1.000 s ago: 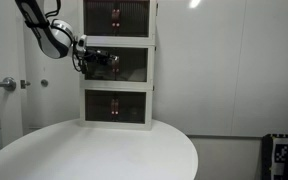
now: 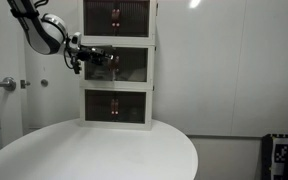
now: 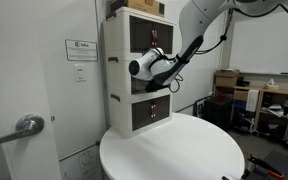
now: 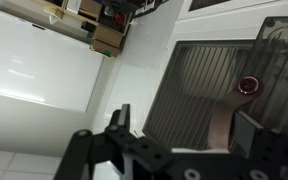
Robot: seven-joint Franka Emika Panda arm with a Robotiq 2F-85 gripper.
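Note:
A white stacked cabinet [image 2: 117,84] has dark ribbed doors with reddish-brown handles. In exterior view 1, my gripper [image 2: 100,57] is in front of the middle unit, near that unit's handles. From the side, exterior view 2 has the gripper [image 3: 172,86] close to the cabinet front. The wrist view has two black fingers [image 4: 120,121] standing apart, so the gripper is open. A brown handle [image 4: 224,115] shows close to the right-hand finger, partly hidden behind it. Whether they touch, I cannot tell. A ribbed door panel [image 4: 196,85] fills the space beyond.
A round white table [image 2: 99,152] carries the cabinet and is otherwise clear. To the left in exterior view 1 is a door with a metal handle [image 2: 6,84]. Shelves with boxes [image 3: 246,100] stand at the right of exterior view 2.
The arm's wrist has shifted slightly left and up in exterior view 1, and the gripper has tilted a little. The cabinet stands where it was.

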